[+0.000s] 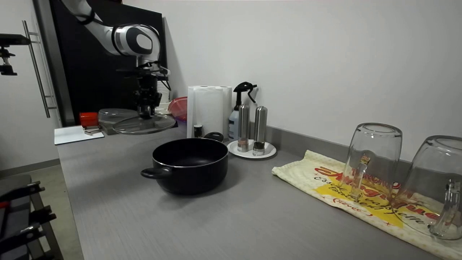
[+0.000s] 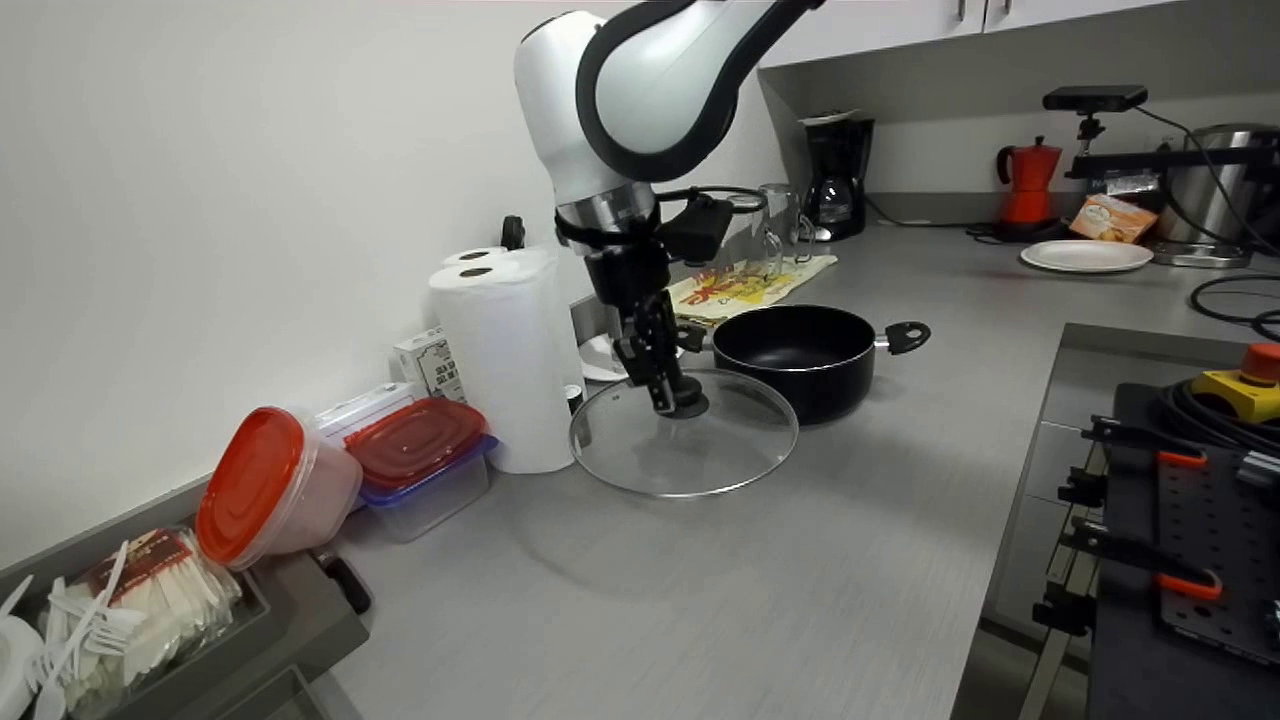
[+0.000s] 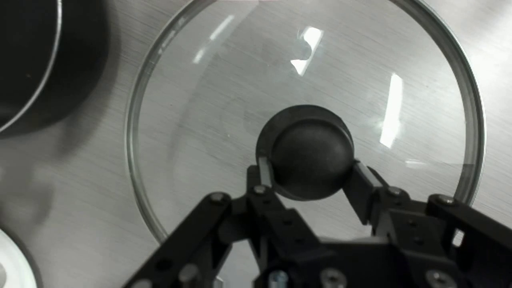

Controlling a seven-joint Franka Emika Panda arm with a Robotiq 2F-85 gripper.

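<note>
Held by its round black knob, a clear glass lid with a metal rim hangs above the counter, roughly level. My gripper is shut on that knob, one finger on either side. An empty black pot with two handles stands on the counter. In the first exterior view the lid is behind and to the left of the pot; in the wrist view the pot lies at the upper left, apart from the lid's rim.
Paper towel rolls, a spray bottle and a white plate with two grinders line the wall. Upside-down glass mugs rest on a printed towel. Plastic containers sit near the wall. The counter's front is clear.
</note>
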